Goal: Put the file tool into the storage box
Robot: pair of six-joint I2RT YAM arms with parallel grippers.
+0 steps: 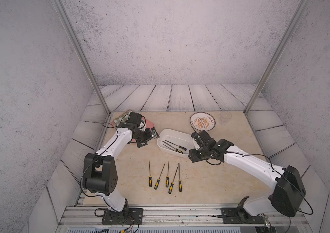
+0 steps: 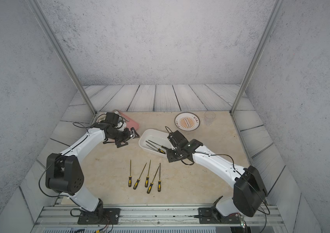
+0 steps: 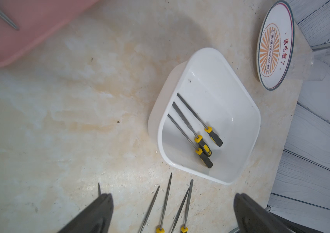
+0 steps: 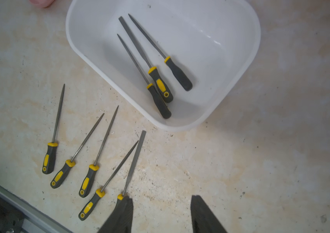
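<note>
A white storage box [image 3: 231,155] sits mid-table with three files lying in it, handles toward the right. Several files with black-yellow handles [image 4: 87,182] lie on the table in front of the box, tips pointing away from me. My right gripper is open and empty, above the table at the box's front right corner, beside the loose files. My left gripper hangs at the box's left, its fingers apart with nothing seen between them.
A pink container [image 3: 25,38] is at the back left, partly under my left arm. A plate [image 1: 202,121] and a clear cup [image 1: 225,116] stand at the back right. The table's right side is fairly clear.
</note>
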